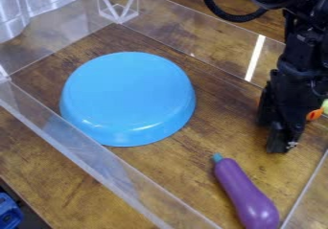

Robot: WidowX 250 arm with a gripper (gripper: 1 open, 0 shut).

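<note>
My black gripper is down on the wooden surface at the right, over an orange object that it mostly hides; a bit of yellow-green shows at the right edge. I cannot see whether the fingers are open or shut. A blue upturned bowl or dome sits at the left centre. A purple toy eggplant with a teal tip lies at the bottom, below the gripper.
Clear plastic walls border the wooden surface. Bare wood lies between the blue dome and the gripper. A blue object shows at the lower left corner.
</note>
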